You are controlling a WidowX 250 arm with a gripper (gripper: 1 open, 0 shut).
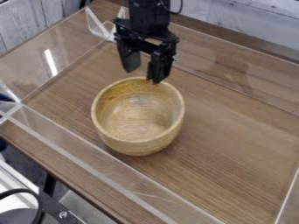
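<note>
My black gripper [145,61] hangs from the top of the camera view, just above the back rim of a round beige bowl [138,134] near the middle of the wooden table. It is open, its dark fingers pointing down. The bowl's back rim lies directly beneath the fingers.
The bare wooden table [233,166] leaves free room at the right and at the left of the bowl. A dark curved object, perhaps a cable, lies beyond the table's edge at the lower left.
</note>
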